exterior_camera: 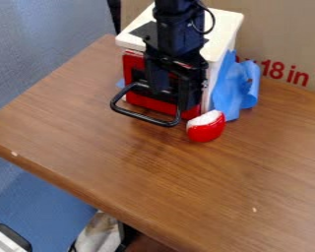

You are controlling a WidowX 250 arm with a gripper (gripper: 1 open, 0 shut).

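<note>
My black gripper (pixel 176 79) hangs over a white and red box-like appliance (pixel 131 41) at the back of the wooden table, its dark body covering much of the front. A black looped handle (pixel 145 118) juts out from the red front, below the gripper. I cannot tell whether the gripper is open or shut, or whether it touches the handle. A red and white round object (pixel 207 128) sits on the table just right of the appliance's front. A blue rubbery item (pixel 236 89) lies behind it to the right.
A cardboard box (pixel 285 34) with red print stands at the back right. The front and left of the wooden table (pixel 134 187) are clear. Its left edge borders a blue-grey area, with some dark and white items below at bottom left.
</note>
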